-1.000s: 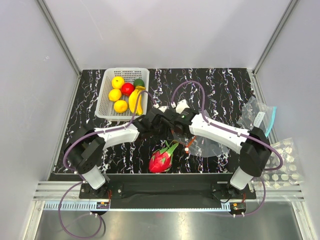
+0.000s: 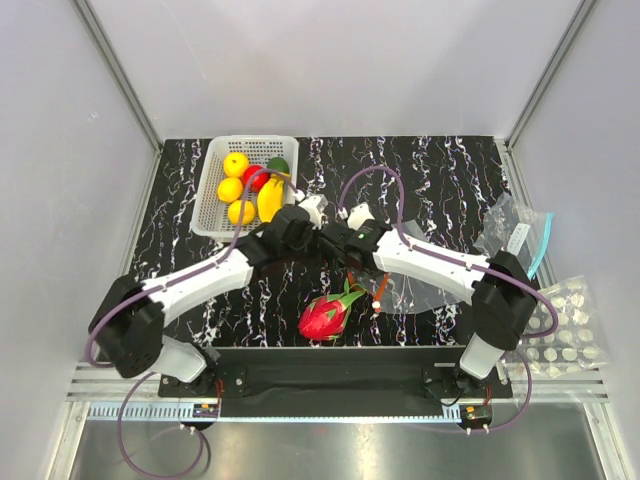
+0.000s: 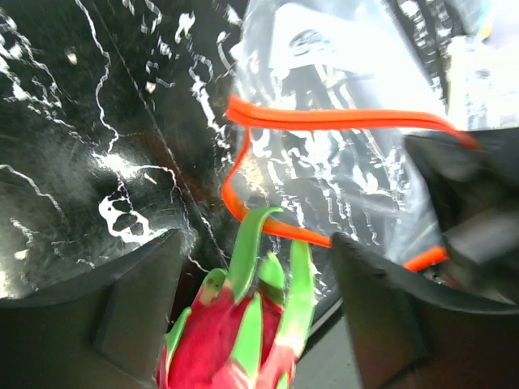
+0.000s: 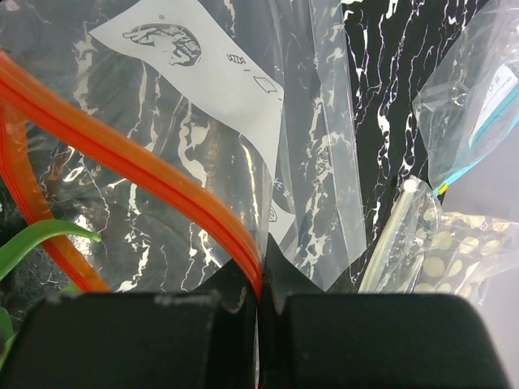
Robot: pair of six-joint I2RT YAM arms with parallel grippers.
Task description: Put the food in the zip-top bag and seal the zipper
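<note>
A clear bag (image 2: 410, 290) with an orange zipper (image 3: 324, 117) lies at centre right, its top edge raised. My right gripper is shut on that orange edge. A red dragon fruit (image 2: 322, 318) with green tips lies on the table just left of the bag's opening. In the left wrist view, my left gripper is open above the fruit, whose top and green leaves show between the blurred fingers. In the top view both grippers are mostly hidden by the arms.
A white basket (image 2: 204, 205) of fruit stands at back left. Other clear bags (image 2: 520, 230) (image 4: 442, 259) lie at the right. The marble-patterned table (image 2: 360, 160) is clear behind the right arm.
My left arm has risen and shifted, its elbow moving down-left in the top view. The right arm moved slightly.
</note>
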